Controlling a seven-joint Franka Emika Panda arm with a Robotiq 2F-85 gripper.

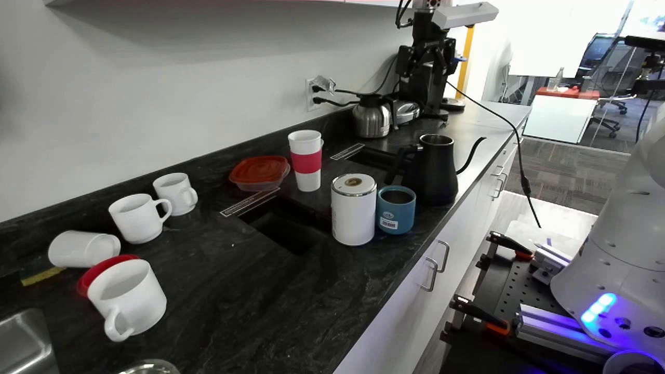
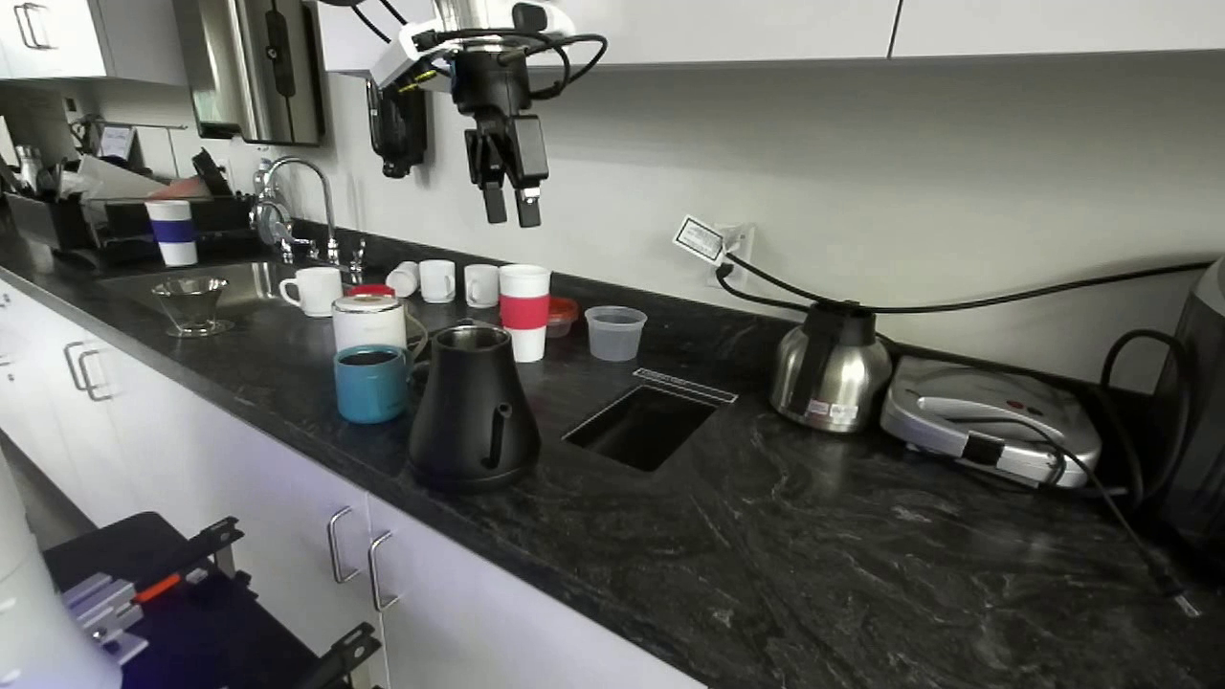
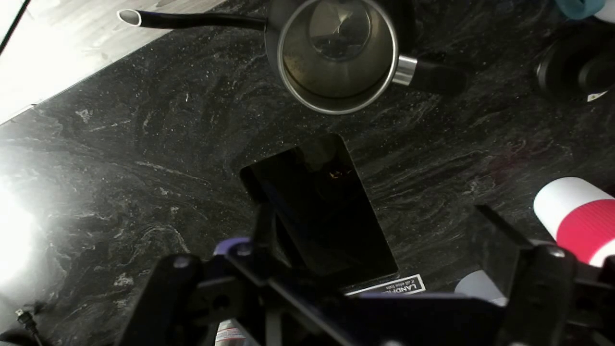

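Observation:
My gripper (image 2: 512, 212) hangs high above the counter in exterior view 2, its fingers apart and nothing between them. In the wrist view, the gripper stands open over a dark rectangular opening (image 3: 334, 213) in the countertop. A black gooseneck kettle (image 2: 473, 408) stands upright on the counter below, well clear of the fingers. From above, the open-topped kettle (image 3: 340, 92) shows its metal inside. Close to it are a blue mug (image 1: 396, 211) and a white canister (image 1: 353, 212). A white cup with a red band (image 1: 306, 161) stands nearer the wall.
Several white mugs (image 1: 140, 218) and a red-lidded container (image 1: 259, 172) occupy the far stretch. A clear tub (image 2: 615, 333), a steel carafe (image 2: 833, 369) and a grey appliance (image 2: 990, 419) line the wall, with cables nearby. The counter's front right (image 2: 873, 574) is bare.

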